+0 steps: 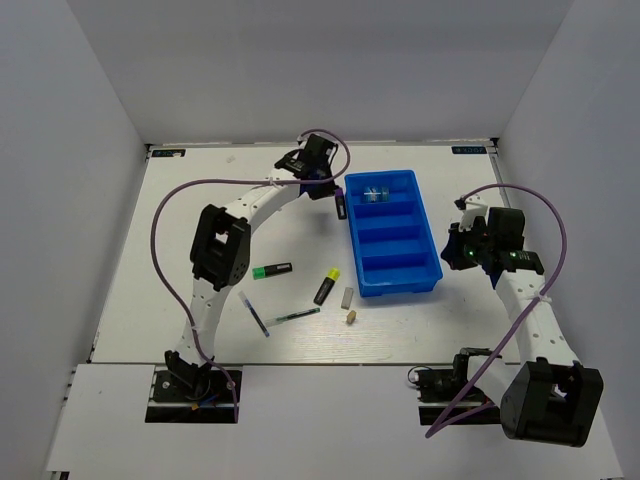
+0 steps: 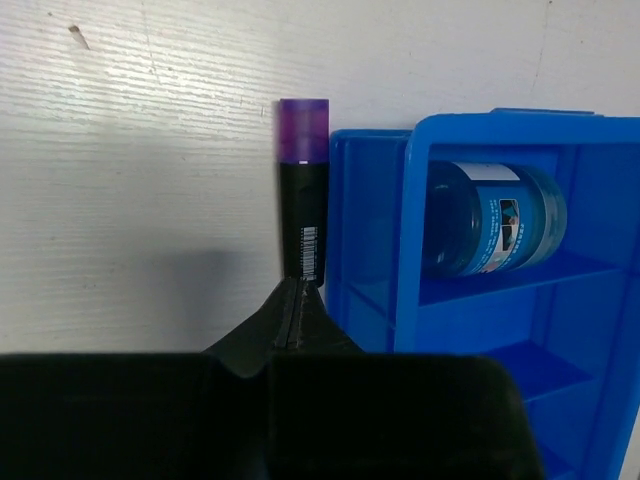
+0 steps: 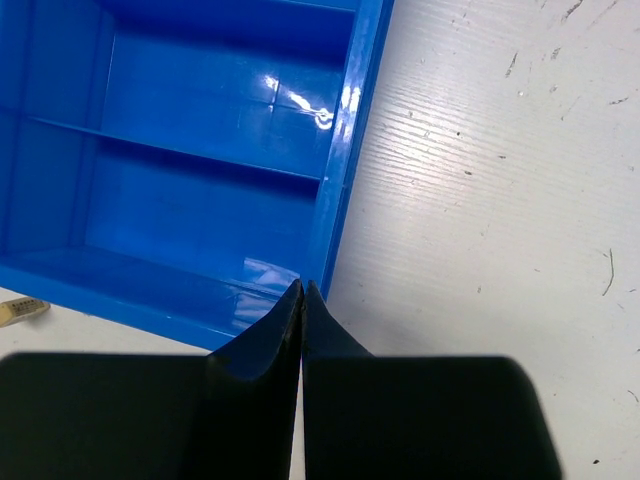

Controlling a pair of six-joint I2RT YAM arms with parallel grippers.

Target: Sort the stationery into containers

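Observation:
A black marker with a purple cap (image 2: 304,200) lies on the table alongside the left wall of the blue divided box (image 2: 410,250). My left gripper looks shut, its tips overlapping the marker's lower end in the left wrist view; nothing shows between them. A clear jar with a blue label (image 2: 495,218) lies on its side in the box's far compartment. In the top view, a green-capped marker (image 1: 272,270), a yellow-capped marker (image 1: 325,288), two pens, a grey eraser (image 1: 347,298) and a small tan piece (image 1: 351,317) lie on the table. My right gripper is shut and empty near the box's right edge.
The other box compartments (image 1: 390,250) look empty. Bare table (image 1: 180,240) spreads over the left side, and a clear strip (image 3: 490,250) runs right of the box. The thin pens (image 1: 254,313) lie near the front.

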